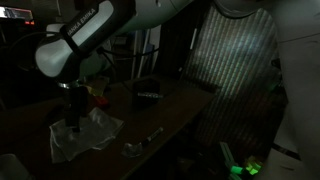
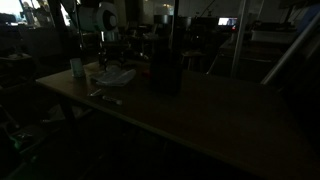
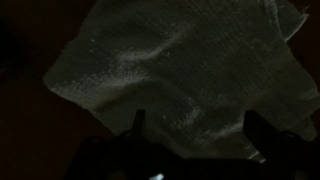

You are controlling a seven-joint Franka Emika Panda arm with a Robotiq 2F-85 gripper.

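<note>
A pale cloth lies crumpled on the wooden table; in the wrist view the cloth fills most of the picture, its ribbed weave and folds dimly lit. My gripper points down above the cloth's back part. In the wrist view the gripper stands open, its dark fingers wide apart, with cloth visible below and between them. Whether the fingertips touch the cloth cannot be made out. The second exterior view shows the cloth near the table's far left end.
A metal utensil lies near the table's front edge. Behind it stands a dark box; a red object is beside the arm. A pale container stands at the near left.
</note>
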